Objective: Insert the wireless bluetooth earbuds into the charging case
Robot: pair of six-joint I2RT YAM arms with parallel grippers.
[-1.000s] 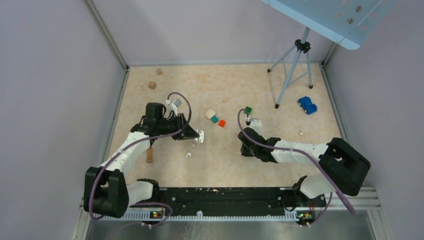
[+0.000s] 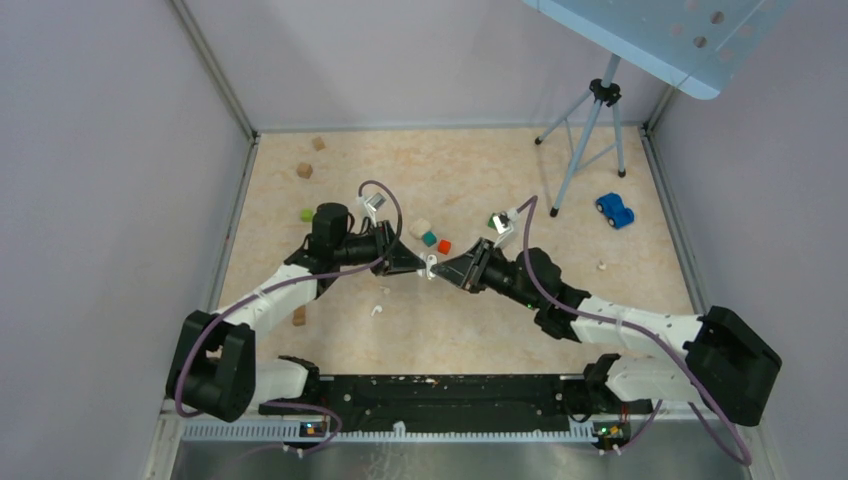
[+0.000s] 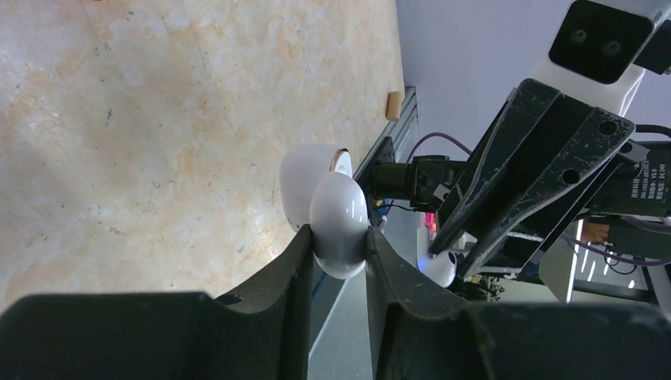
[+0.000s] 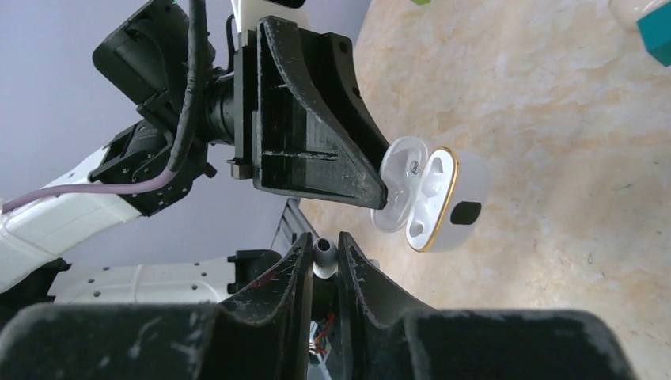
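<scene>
The white charging case [image 4: 467, 202] hangs above the table with its lid open. My left gripper is shut on the lid [image 3: 339, 206]. Gold trim edges the case's inner face, whose slots look empty in the right wrist view. My right gripper is shut on a white earbud [image 4: 324, 265], held by a small part with a dark tip showing. The earbud's rounded end [image 3: 440, 269] shows below the right fingers in the left wrist view. In the top view both grippers nearly meet at the case [image 2: 431, 266]; the earbud is a short way from the slots, apart from them.
Small white pieces [image 2: 376, 310] lie on the table below the left arm. A teal block [image 2: 429, 239], a red block [image 2: 444, 246] and a cream block [image 2: 420, 228] sit just behind the grippers. The blue toy car [image 2: 614, 210] and tripod [image 2: 578, 160] stand far right.
My right gripper has come left from low over the table with the earbud, up close to the case. My left gripper has shifted a little right with the case, still gripping its lid.
</scene>
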